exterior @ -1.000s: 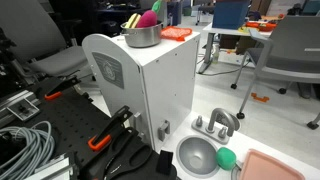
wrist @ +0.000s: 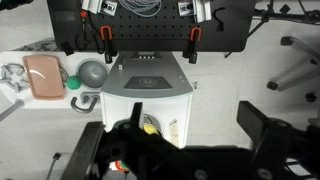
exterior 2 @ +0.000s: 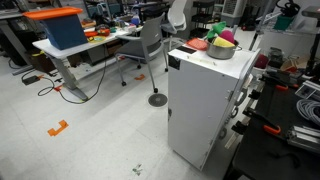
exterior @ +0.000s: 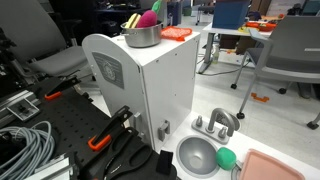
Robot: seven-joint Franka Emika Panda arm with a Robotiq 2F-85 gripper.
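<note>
In the wrist view my gripper stands open, its two dark fingers wide apart with nothing visible between them. Beneath it is the white cabinet. A metal pot sits on the cabinet's top, holding a pink item and some yellow and green ones. Beside the pot lies a flat orange-red item. To the cabinet's side are a grey basin with a faucet, a small green object and a pink tray. I cannot make out my gripper clearly in either exterior view.
A black perforated table adjoins the cabinet, carrying coiled cable and orange-handled clamps. A grey chair and a table with a blue bin stand farther off. Much of the pale floor is clear.
</note>
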